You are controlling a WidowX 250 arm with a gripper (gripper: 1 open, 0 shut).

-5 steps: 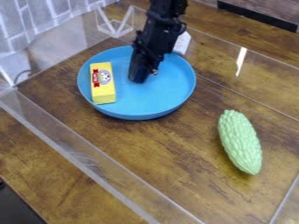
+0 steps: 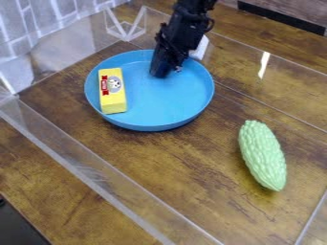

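My black gripper (image 2: 166, 63) hangs over the back rim of the blue round tray (image 2: 163, 105), its fingertips dark against it; it looks shut, with nothing visible between the fingers. A yellow box (image 2: 113, 91) with a red label lies in the left part of the tray. A pale green bumpy vegetable, like a bitter melon (image 2: 262, 153), lies on the wooden table (image 2: 153, 182) to the right, outside the tray.
A white object (image 2: 202, 46) sits behind the gripper, partly hidden by the arm. Clear plastic walls edge the table at the left. The front and right of the table are largely bare.
The gripper has shifted slightly up and back toward the tray's far rim. The box, tray and green vegetable look unchanged.
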